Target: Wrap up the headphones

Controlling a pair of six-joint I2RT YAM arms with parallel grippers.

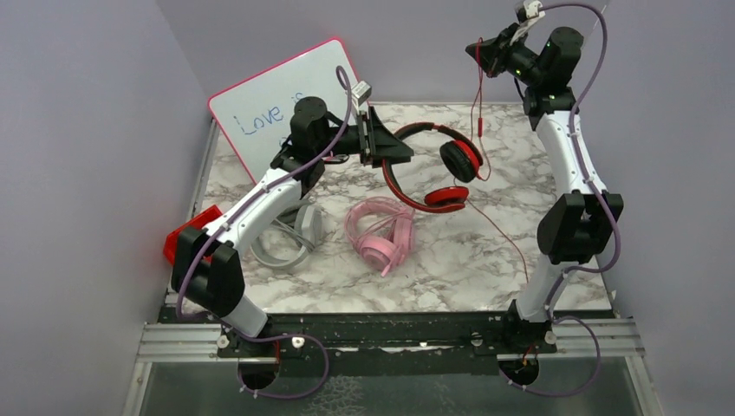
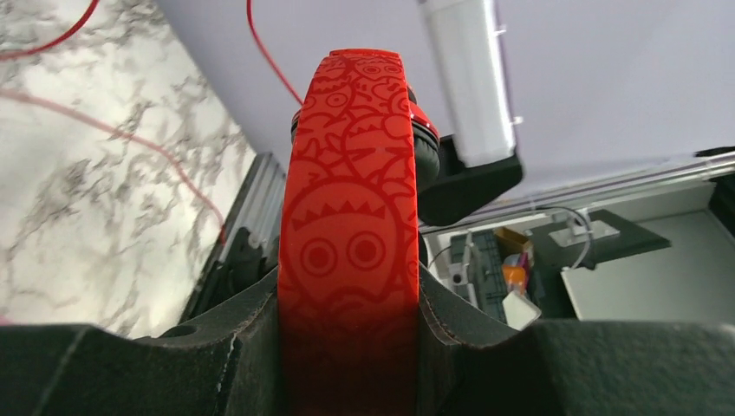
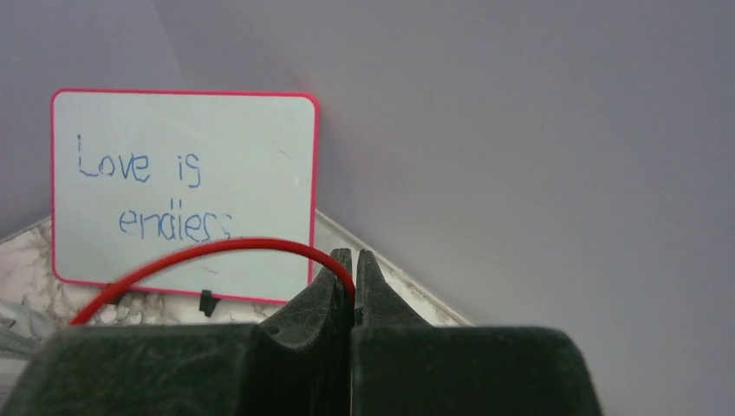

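Observation:
Red-and-black headphones [image 1: 446, 197] hang above the table from my left gripper [image 1: 388, 149], which is shut on their band. In the left wrist view the patterned red band [image 2: 347, 217] fills the space between the fingers. My right gripper [image 1: 479, 54] is raised at the back right, shut on the thin red cable [image 1: 479, 87]. In the right wrist view that cable [image 3: 225, 245] arches into the fingertips. The cable also runs from the headphones down across the marble to the front right.
Pink headphones [image 1: 381, 253] and grey headphones [image 1: 308, 227] lie wrapped at the front middle and left. A red tray [image 1: 173, 238] sits at far left. A whiteboard [image 1: 260, 95] leans at the back left. The table's right part is mostly clear.

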